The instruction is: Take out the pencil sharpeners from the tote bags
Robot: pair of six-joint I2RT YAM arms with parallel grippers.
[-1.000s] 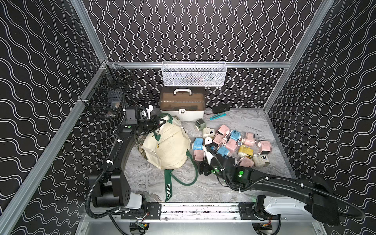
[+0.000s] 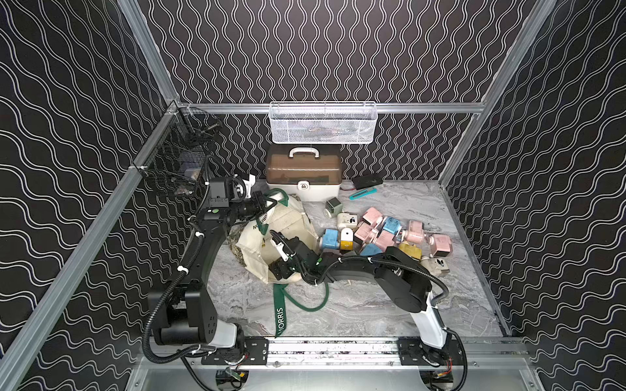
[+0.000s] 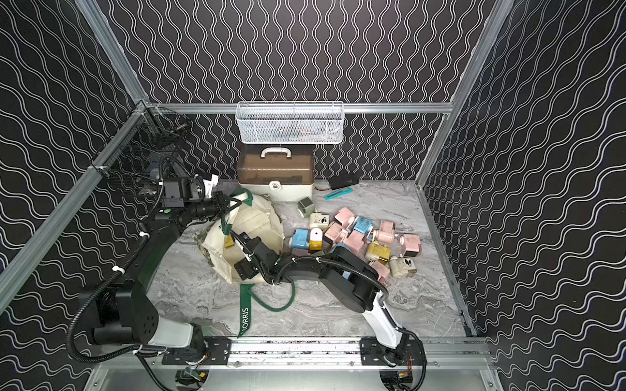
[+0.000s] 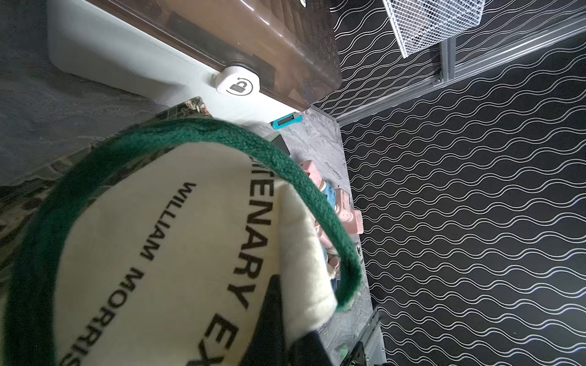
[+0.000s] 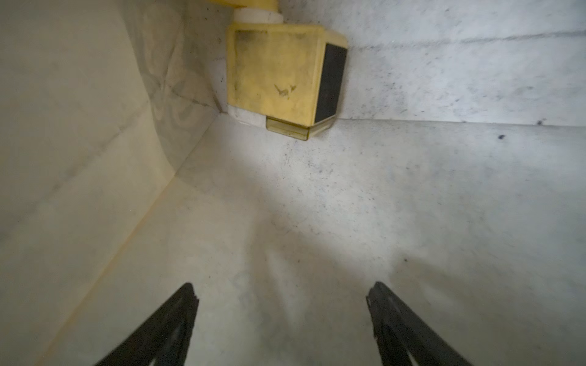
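The cream tote bag (image 2: 257,251) with green straps lies on its side at left, its mouth toward me. My left gripper is shut on the bag's rim, the pale cloth folded between its fingers. Reaching into the bag's mouth is my right gripper, its fingers apart and nothing between them. In the right wrist view a yellow pencil sharpener (image 5: 274,73) rests deeper inside, ahead of the fingers; a bit of yellow sharpener (image 3: 229,241) also shows in the top right view. Several pink, blue, yellow and cream sharpeners (image 2: 384,241) lie on the table to the right.
A brown-lidded white box (image 2: 304,172) stands behind the bag, below a white wire basket (image 2: 322,127). A turquoise cutter (image 2: 362,193) and a black case (image 2: 367,181) lie at the back. A green strap (image 2: 279,309) trails toward the front edge.
My right arm has swung left from beside the loose sharpeners into the bag's mouth. A yellow sharpener now stands at the near left of the pile. The left arm has stayed put.
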